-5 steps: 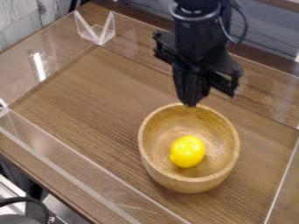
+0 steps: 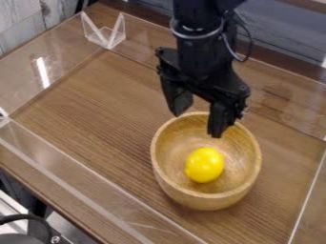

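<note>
A yellow lemon (image 2: 204, 166) lies inside a tan oval bowl (image 2: 174, 187) on the wooden table. My black gripper (image 2: 200, 114) hangs over the back part of the bowl, above and behind the lemon, with its two fingers spread apart and open. Nothing shows between them.
A small clear wire-like object (image 2: 105, 30) stands at the back left. The wooden table (image 2: 76, 114) is clear to the left and right of the bowl. A grey edge runs along the back right.
My gripper has come down and forward toward the bowl, its fingers now lower in the view. The bowl and lemon look unmoved.
</note>
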